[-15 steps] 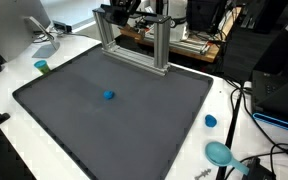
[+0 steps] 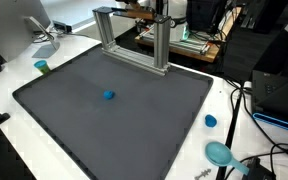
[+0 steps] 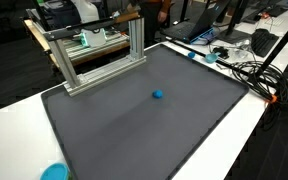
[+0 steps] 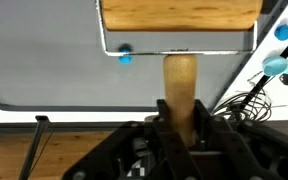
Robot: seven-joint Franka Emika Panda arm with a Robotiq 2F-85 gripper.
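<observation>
A brown wooden handle point(image 4: 180, 82) stands upright in the middle of the wrist view. My gripper is shut on its lower end. Above it lies a wide wooden block point(image 4: 181, 13) across the top edge; whether handle and block are one piece, I cannot tell. A thin white rod of the frame point(image 4: 144, 52) runs across close to the handle's upper end. Brown wood point(image 2: 140, 12) also shows at the top of the white rack point(image 2: 136, 55) in exterior view 1. Exterior view 2 has the rack point(image 3: 106, 72) at upper left.
Below is a grey mat point(image 2: 119, 115), mostly clear, with a small blue piece point(image 2: 109, 95) on it. Another blue disc point(image 2: 211, 121) and a light-blue ladle-like thing point(image 2: 220, 154) lie beside the mat at right, near black cables. A blue-topped green cup point(image 2: 42, 67) stands at far left.
The dark gripper that showed in front of the rack's left part one second ago has lifted toward the upper edge. Brown wood now shows there.
</observation>
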